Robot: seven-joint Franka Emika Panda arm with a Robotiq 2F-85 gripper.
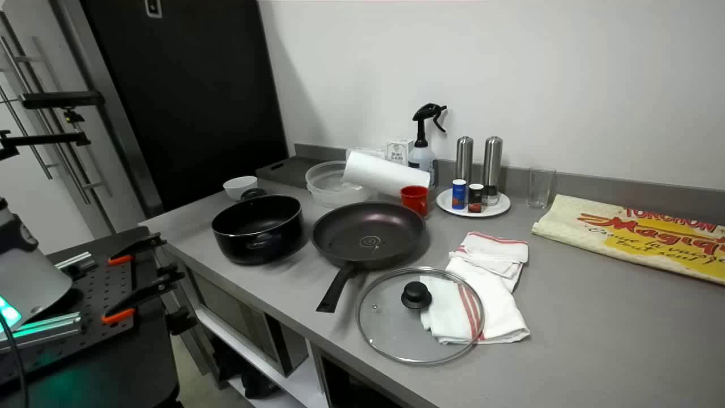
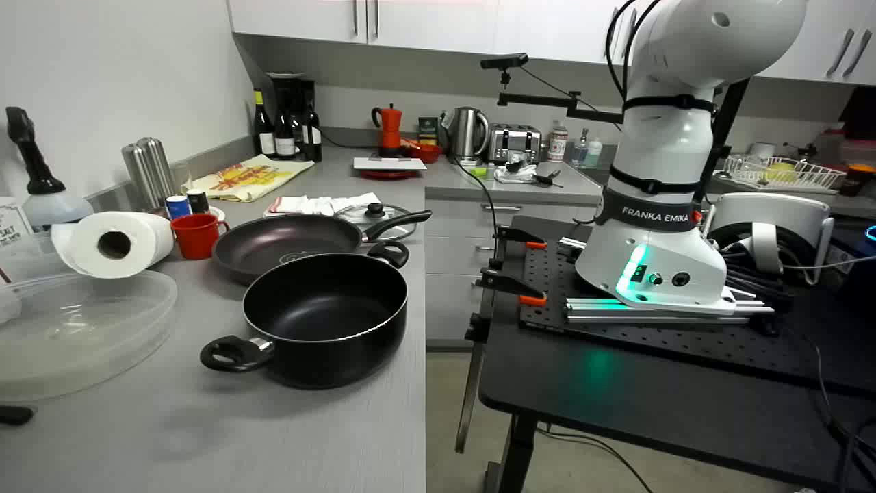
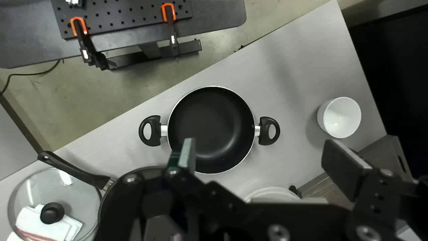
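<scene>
In the wrist view my gripper stands open high above the counter, its two fingers wide apart with nothing between them. Below it sits an empty black two-handled pot (image 3: 212, 124). Beside the pot is a black frying pan (image 1: 370, 231), its handle pointing to the counter's front edge. A glass lid (image 1: 387, 326) with a black knob lies partly over a white towel (image 1: 496, 299) with red stripes. The white bowl (image 3: 343, 116) is near the counter's far end. A red mug (image 1: 414, 200) stands behind the pan. Neither exterior view shows the gripper.
A paper towel roll (image 1: 387, 174) leans across clear plastic containers (image 2: 90, 345) at the back. The spray bottle (image 1: 422, 156), two metal mills (image 1: 493, 163) and a drinking glass (image 1: 541, 187) line the wall. To the right lies a yellow printed cloth (image 1: 632, 234); the front right counter is clear.
</scene>
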